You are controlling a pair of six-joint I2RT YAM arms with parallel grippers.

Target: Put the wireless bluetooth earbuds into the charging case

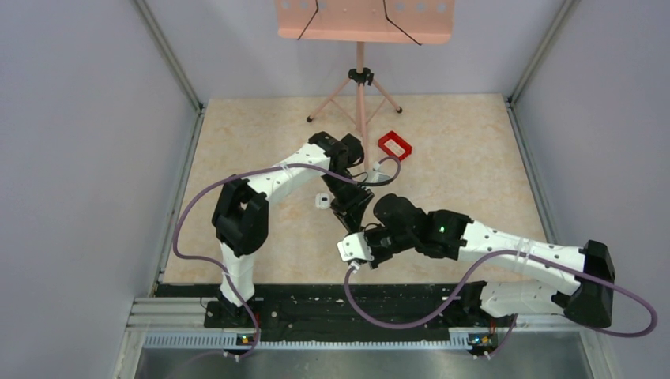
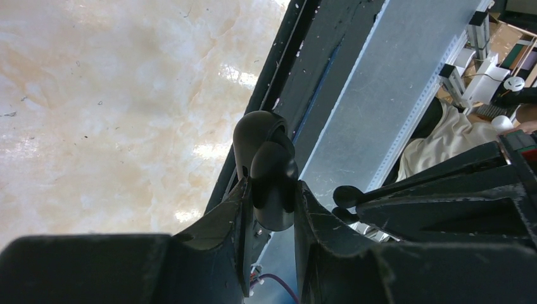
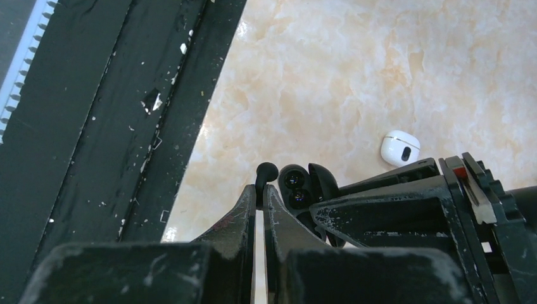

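Note:
My left gripper is shut on a black charging case [image 2: 273, 171], clasping it from both sides. The case's lid [image 3: 325, 182] stands open in the right wrist view, and two round sockets [image 3: 296, 188] show in its body. At the tips of my right gripper is a small black earbud [image 3: 267, 171], its round head above the closed fingers and its stem between them. This earbud is just beside the case's socket face, apart from it in that view. From above, both grippers meet near the table's front middle, and the right arm covers the case.
A white earbud case [image 3: 400, 149] lies on the table just left of the left gripper. Farther back are a red tray [image 1: 394, 146] and a pink tripod stand [image 1: 361, 103]. Both arms trail purple cables. The table's left and right sides are clear.

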